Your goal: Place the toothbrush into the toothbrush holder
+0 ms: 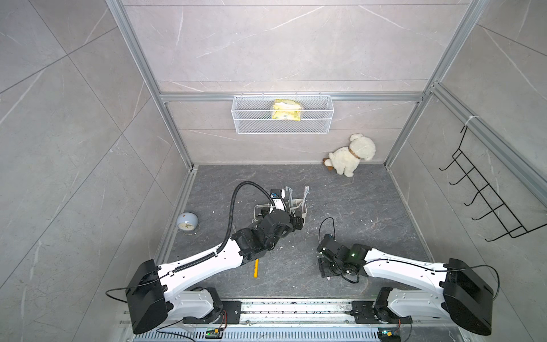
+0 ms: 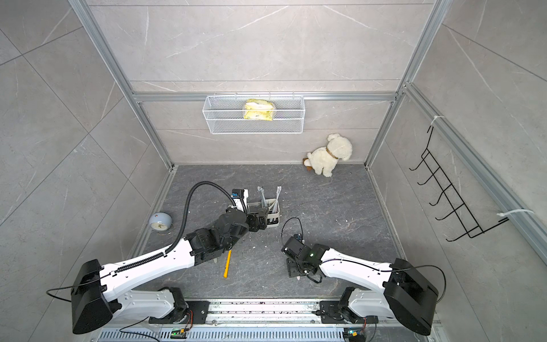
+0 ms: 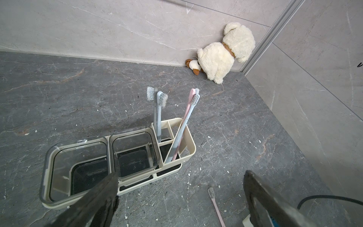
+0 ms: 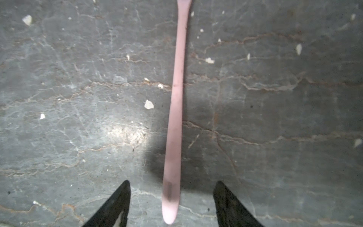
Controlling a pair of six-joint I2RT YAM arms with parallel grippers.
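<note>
A pink toothbrush (image 4: 174,124) lies flat on the grey table, its handle end between the spread fingers of my open right gripper, touching neither. In the left wrist view, that toothbrush (image 3: 216,207) shows its bristle head to the right of the holder. The cream toothbrush holder (image 3: 187,153) has a rack of small slots at its right end and two clear cups. Grey brushes (image 3: 159,113) and a leaning blue brush (image 3: 185,123) with a pink one behind it stand in the slots. My left gripper is open, empty, and near the holder's front.
An orange stick (image 1: 255,268) lies on the table below the left arm. A round pale blue object (image 1: 187,221) stands at the left. A plush dog (image 1: 350,155) sits by the back wall. The table's left rear is clear.
</note>
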